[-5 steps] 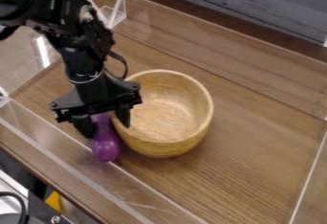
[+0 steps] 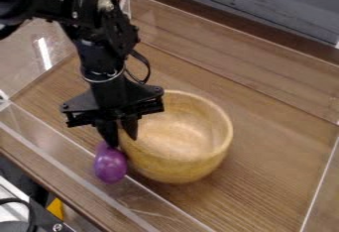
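Observation:
My black gripper (image 2: 117, 127) hangs from the upper left, its lower end at the left rim of a yellow wooden bowl (image 2: 183, 147). Just below the fingers, a purple object (image 2: 110, 165) lies beside the bowl on its outer left side, partly hidden under the gripper. The fingers look closed on something at that spot, but whether it is the purple object or the bowl's rim is hard to tell.
The wooden table (image 2: 265, 167) is clear to the right of the bowl. A grey plank wall (image 2: 252, 23) stands at the back. A pale strip and edge run along the near left.
The bowl has shifted slightly right and toward the front. The gripper has moved a little right with it, and the purple object sits slightly lower in view than a second ago.

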